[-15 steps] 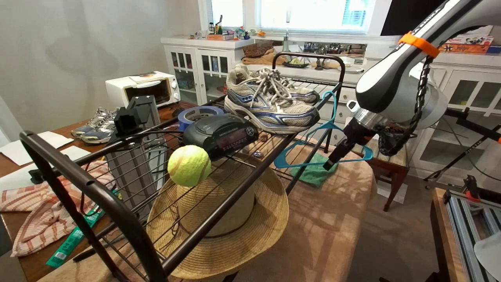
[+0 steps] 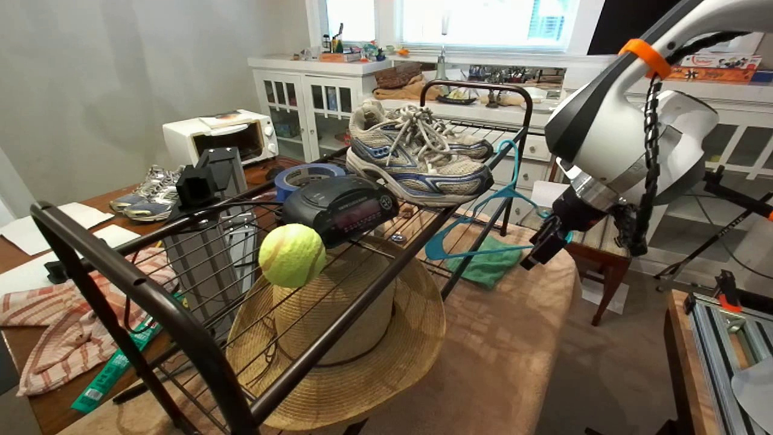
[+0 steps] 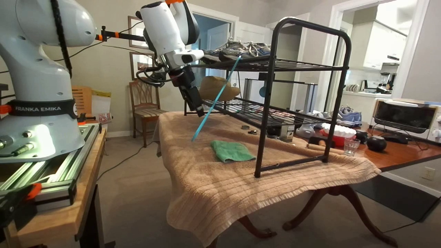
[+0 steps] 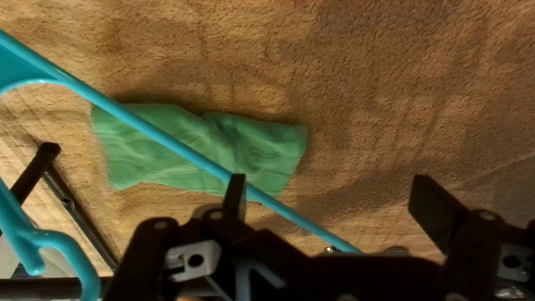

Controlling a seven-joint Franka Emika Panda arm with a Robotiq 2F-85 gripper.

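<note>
A teal plastic hanger [image 2: 464, 254] hangs by its hook from the upper shelf edge of the black metal rack [image 2: 526, 109]. Edge-on in exterior view 2, the hanger [image 3: 217, 98] slants down past my gripper [image 3: 200, 111]. In the wrist view my gripper is open, its fingers wide apart. The bottom bar of the hanger [image 4: 175, 145] runs diagonally behind the left finger and into the space between the fingers; whether it lies between them or beyond them I cannot tell. In exterior view 1 my gripper [image 2: 540, 250] covers the hanger's right end.
Below lies a folded green cloth [image 4: 200, 145] on the tan towel [image 3: 186, 165] covering the table. Sneakers [image 2: 420, 159], a clock radio [image 2: 340, 206], blue tape [image 2: 308, 176] and a tennis ball [image 2: 291, 255] sit on the top shelf. A straw hat [image 2: 413, 326] is underneath.
My gripper has moved right in exterior view 1, and the wrist has turned. The hanger's right part, visible beyond the gripper before, is now mostly hidden or turned away; its hook stays on the rack.
</note>
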